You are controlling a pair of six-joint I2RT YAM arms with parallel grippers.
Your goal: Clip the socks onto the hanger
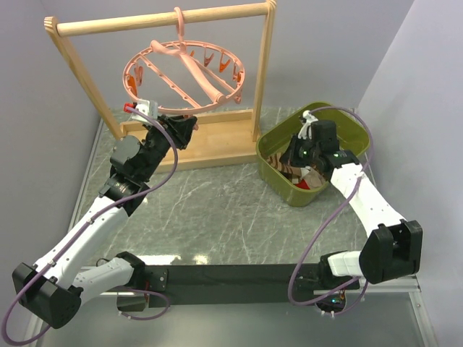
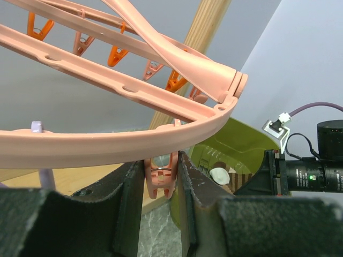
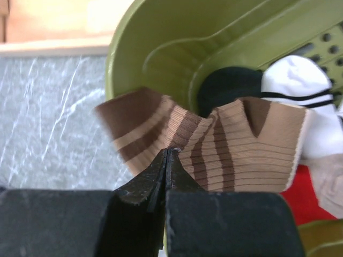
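The pink round hanger (image 1: 184, 76) hangs from the wooden rail, with pink and orange clips around its ring. At the ring's near edge my left gripper (image 1: 189, 123) is shut on a pink clip (image 2: 161, 176), seen upright between the black fingers. Over the green bin my right gripper (image 1: 289, 160) is shut, its fingertips pinching a brown striped sock (image 3: 220, 150). One end of that sock spreads left across the bin's rim in the right wrist view. Inside the bin lie a white and black sock (image 3: 297, 80) and something red (image 3: 308, 198).
The wooden stand (image 1: 260, 72) frames the hanger, its post between hanger and bin. The green bin (image 1: 271, 184) stands at the right, near the wall. Grey marble tabletop (image 1: 210, 217) is clear in the middle.
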